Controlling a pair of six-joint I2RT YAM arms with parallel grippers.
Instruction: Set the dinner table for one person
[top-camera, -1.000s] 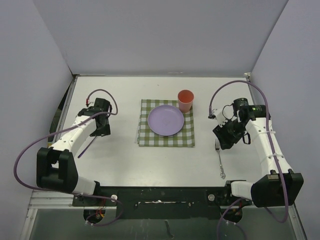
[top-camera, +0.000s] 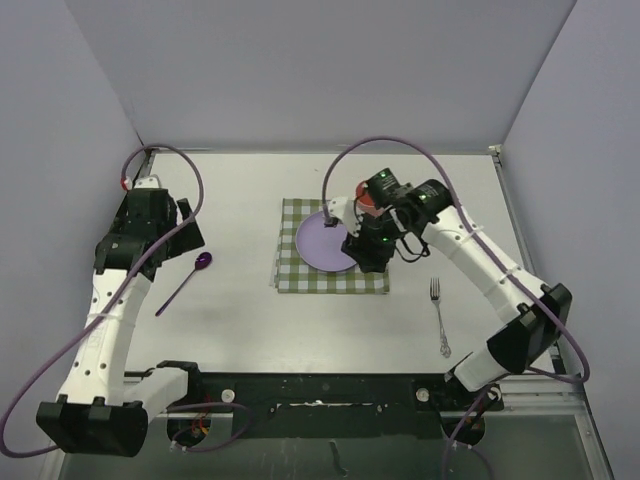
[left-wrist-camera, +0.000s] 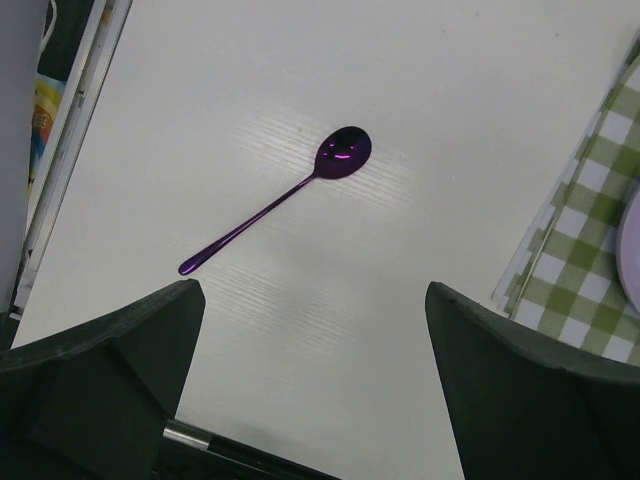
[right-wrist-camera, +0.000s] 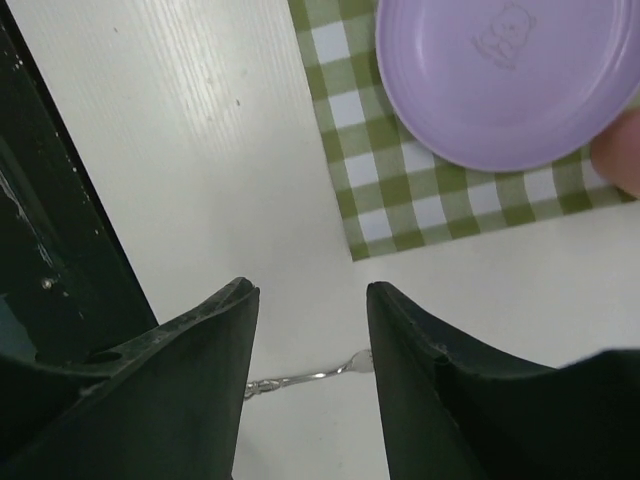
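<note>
On the left of the table a dark purple spoon lies slanted, and its bowl points away in the left wrist view. My left gripper is open above the table beyond the spoon, nothing between its fingers. A lilac plate rests on the green checked placemat. Over the plate's right side hangs my right gripper, open and empty. It partly hides the plate and the red-orange cup. A silver fork lies right of the placemat, its handle lower in the right wrist view.
Grey walls close in the table on the left, right and back. Bare white tabletop lies between the placemat and the dark front edge. The space between spoon and placemat is also clear.
My right gripper has swung left from beside the fork to over the plate, now covering part of the cup. My left gripper has moved left and away from the front, uncovering the spoon's bowl.
</note>
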